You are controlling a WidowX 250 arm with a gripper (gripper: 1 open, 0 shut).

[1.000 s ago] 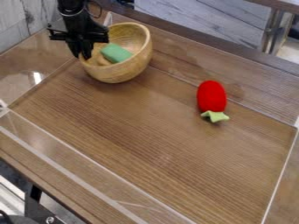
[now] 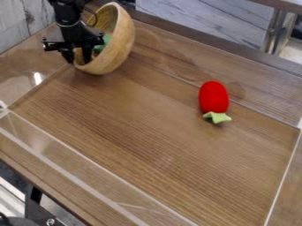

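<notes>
A wooden bowl (image 2: 113, 44) is tilted on its side at the top left of the table, a green object (image 2: 102, 42) partly visible inside it. My black gripper (image 2: 76, 51) is at the bowl's left rim; its fingertips are small and partly hidden, so whether it grips the rim is unclear.
A red strawberry-like object (image 2: 214, 99) with a green top lies at the right of the wooden table (image 2: 141, 159). The middle and front of the table are clear. A metal rail runs at the top right.
The bowl has moved up and to the left and tipped further onto its side, with my gripper moving along with it. The green object is now less visible.
</notes>
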